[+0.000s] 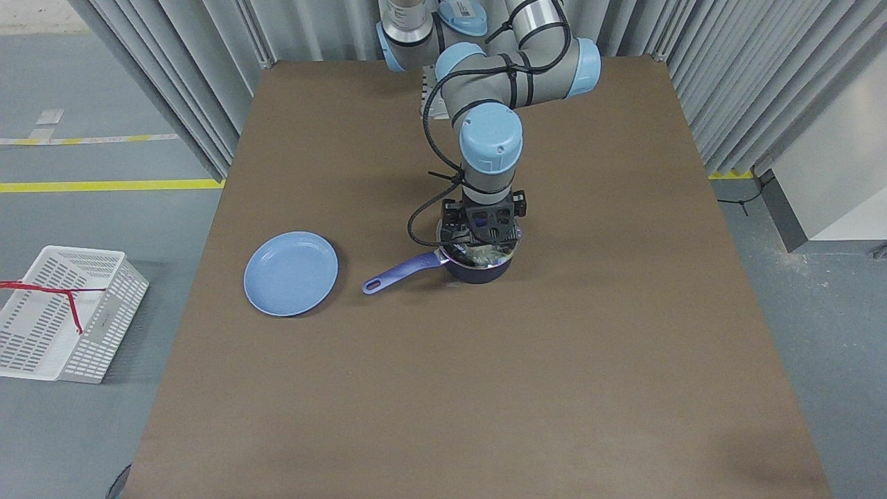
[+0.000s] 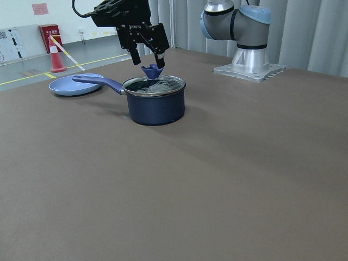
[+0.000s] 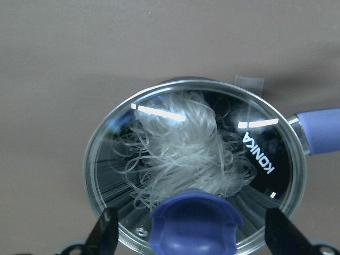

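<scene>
A dark blue pot (image 2: 156, 111) with a long purple handle (image 1: 402, 270) stands on the table, covered by a glass lid (image 3: 249, 149) with stringy translucent noodles (image 3: 180, 149) beneath. On the lid is a blue knob (image 3: 194, 228). My gripper (image 2: 145, 58) hangs just above the knob in the left view; in the wrist view its two fingertips stand apart at either side of the knob, open, with no contact visible.
A light blue plate (image 1: 290, 273) lies to the left of the pot. A white basket (image 1: 104, 333) is on the floor beyond the table's left edge. The table (image 1: 499, 391) is clear in front and to the right.
</scene>
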